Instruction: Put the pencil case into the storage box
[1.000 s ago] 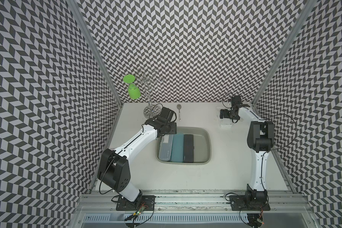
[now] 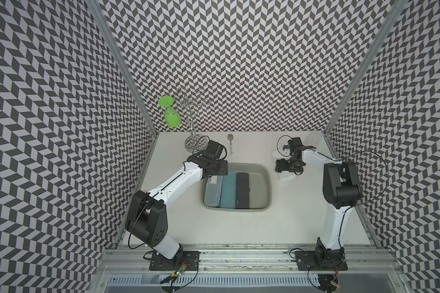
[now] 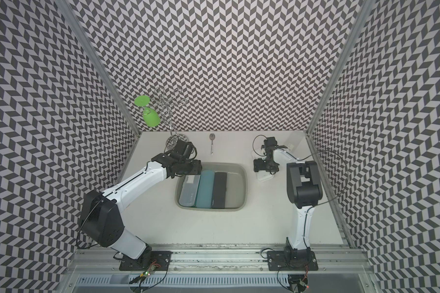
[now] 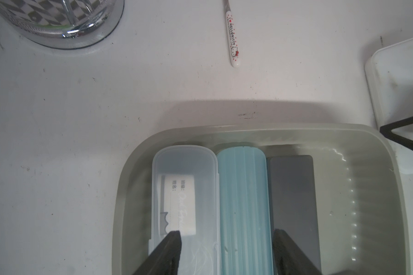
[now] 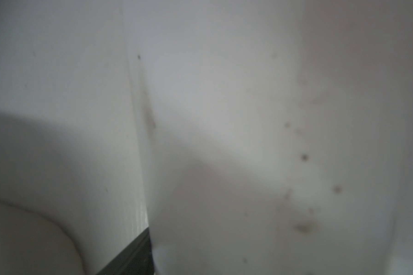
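The grey storage box [image 2: 260, 200] sits mid-table holding three cases: a clear one [image 4: 188, 160], a teal one [image 4: 243, 206] and a dark grey one [image 4: 293, 197]. Right of it a white pencil case [image 4: 399, 73] is gripped by my right gripper [image 2: 292, 171]; a dark finger crosses its edge in the left wrist view. In the right wrist view its blurred white surface [image 5: 261, 114] fills most of the frame, with one finger [image 5: 135, 256] at its left side. My left gripper stands open above the box's left part, its fingers apart and empty.
A metal rack [image 2: 191, 117] with a green goblet [image 2: 172, 117] stands at the back left. A spoon [image 4: 232, 39] lies behind the box. The box's right strip [image 4: 344, 206] is bare, and the front of the table is clear.
My right arm has moved left and toward the front, the white pencil case travelling with its gripper. The left arm and the cases in the box look almost unchanged.
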